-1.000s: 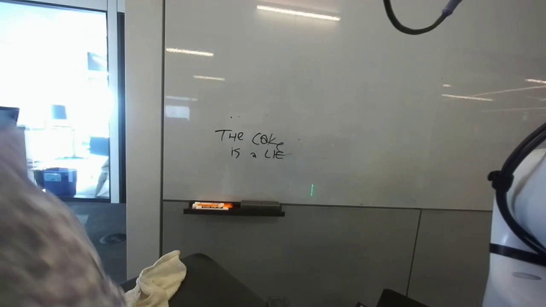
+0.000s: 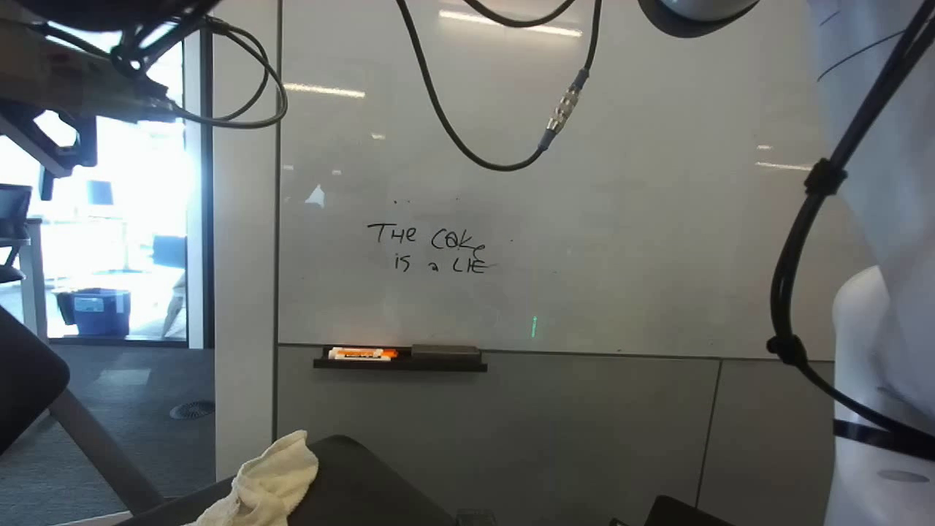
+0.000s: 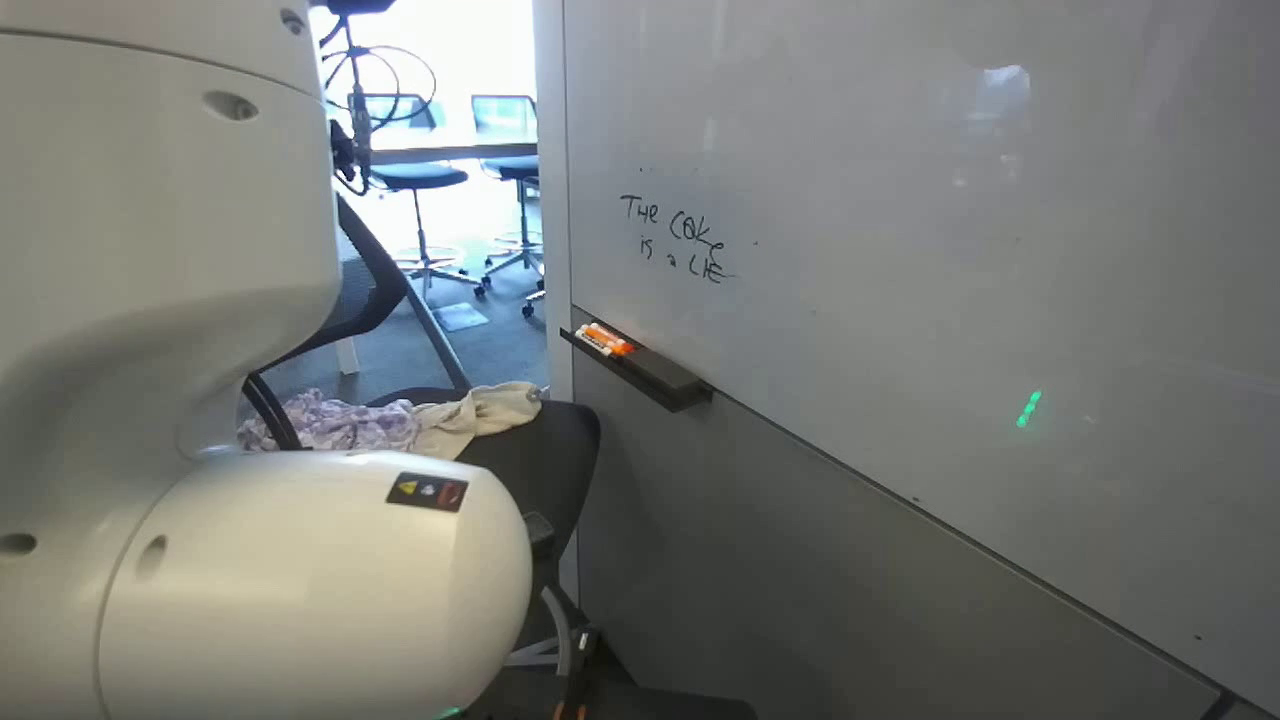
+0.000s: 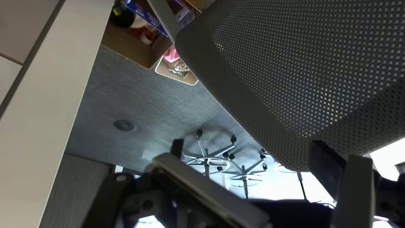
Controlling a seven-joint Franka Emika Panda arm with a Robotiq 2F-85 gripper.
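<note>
My gripper stands open in the wrist view, with nothing between its fingers; the mesh chair back (image 4: 303, 76) shows beyond them. Part of the gripper also hangs high at the left edge of exterior view 1, above the chair. On the chair seat (image 3: 564, 444) lie a cream cloth (image 3: 492, 412) and, to its left, a crumpled purple-and-white cloth (image 3: 342, 422), partly hidden by my arm. Exterior view 1 shows only the cream cloth (image 2: 272, 482), over the seat's left side.
A whiteboard (image 2: 657, 219) with handwriting stands behind the chair. Its ledge holds orange-and-white markers (image 2: 361, 354) and an eraser (image 2: 445, 351). Cables (image 2: 491, 162) hang from my arm. A cardboard box (image 4: 129, 47) and a small bin (image 4: 176, 76) stand on the floor.
A blurred, patterned mass at the left of exterior view 1 is gone, uncovering the chair back. My gripper and its cables now show at the upper left, and the arm reaches further in.
</note>
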